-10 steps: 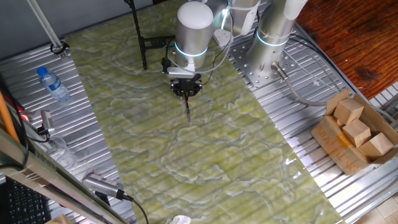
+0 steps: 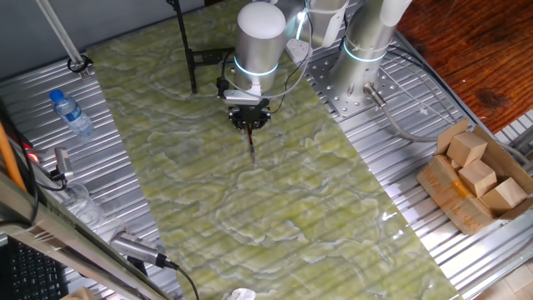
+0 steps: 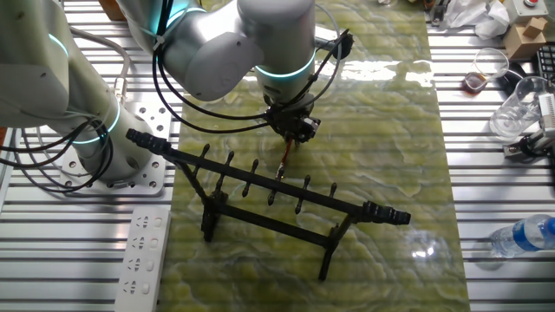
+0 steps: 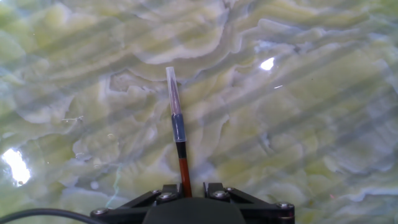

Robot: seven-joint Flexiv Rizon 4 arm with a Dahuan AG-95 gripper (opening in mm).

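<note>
A brush (image 4: 184, 168) with a reddish-brown handle and a clear sleeve over its tip juts out from my gripper. The handle passes between the two black fingers, and my gripper appears shut on it; the exact contact is hidden by the gripper body. In exterior view 1 the brush (image 2: 252, 148) points away from the gripper (image 2: 250, 127) over the green marbled mat (image 2: 275, 200). A black rack (image 3: 260, 189) with several pegs stands on the mat; in exterior view 2 it partly overlaps the brush tip.
A cardboard box (image 2: 454, 200) of wooden blocks stands beyond the mat's right edge in exterior view 1. On the opposite side are a water bottle (image 2: 72, 114) and a metal device (image 2: 137, 248). A power strip (image 3: 142, 260) lies near the arm's base. The mat's middle is clear.
</note>
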